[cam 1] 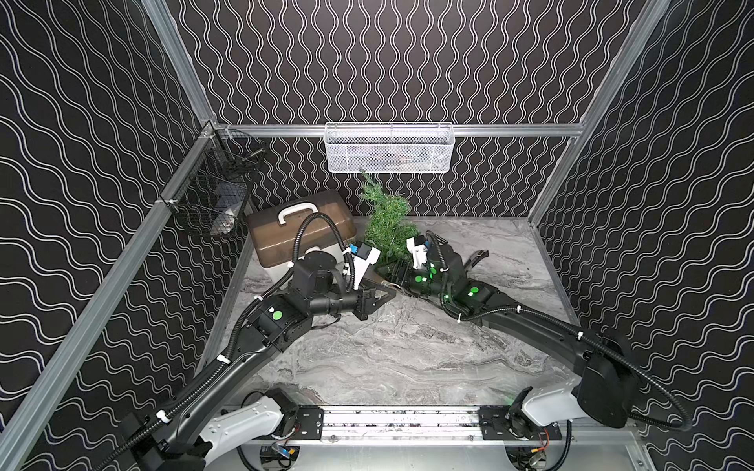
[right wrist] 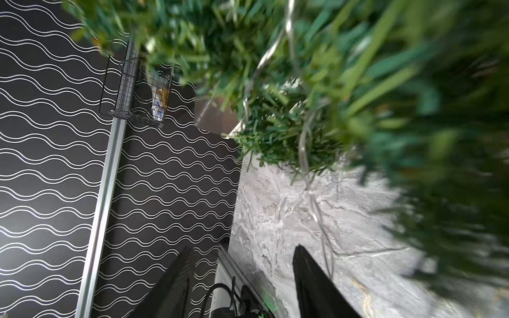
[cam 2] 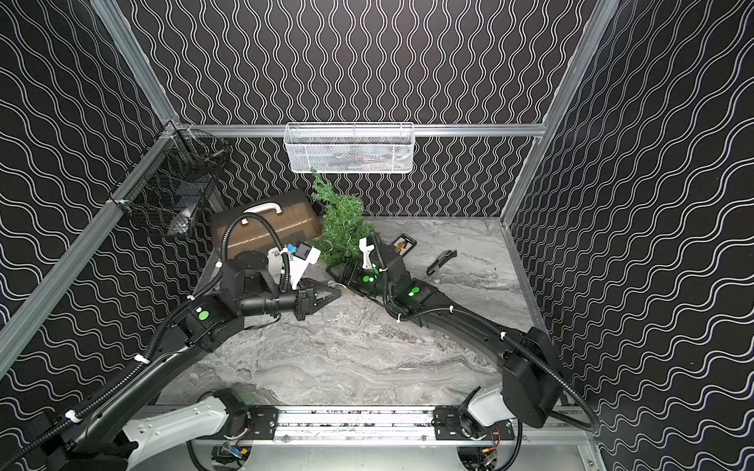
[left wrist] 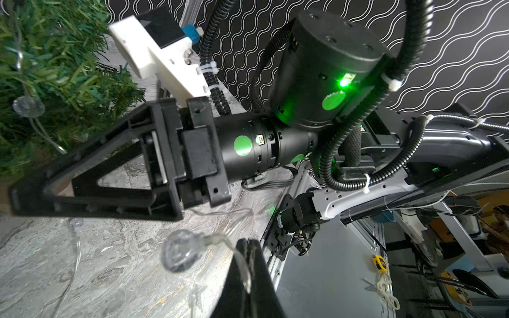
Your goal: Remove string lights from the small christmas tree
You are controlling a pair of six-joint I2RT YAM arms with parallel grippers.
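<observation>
The small green tree (cam 1: 387,219) stands at the table's centre back, its pot mostly hidden behind my grippers. My left gripper (cam 1: 386,294) is shut in front of it; in the left wrist view a clear string-light bulb (left wrist: 180,249) and wire hang at its fingertips, too blurred to tell whether held. More wire and a bulb (left wrist: 29,106) lie on the branches. My right gripper stands open low at the tree's front right, close to the branches, with light wire (right wrist: 303,153) hanging beside it.
A brown-lidded case (cam 1: 290,231) sits back left. A white mesh basket (cam 1: 388,153) hangs on the back wall, a dark wire basket on the left wall. A black object (cam 2: 441,261) lies right of the tree. The front table is clear.
</observation>
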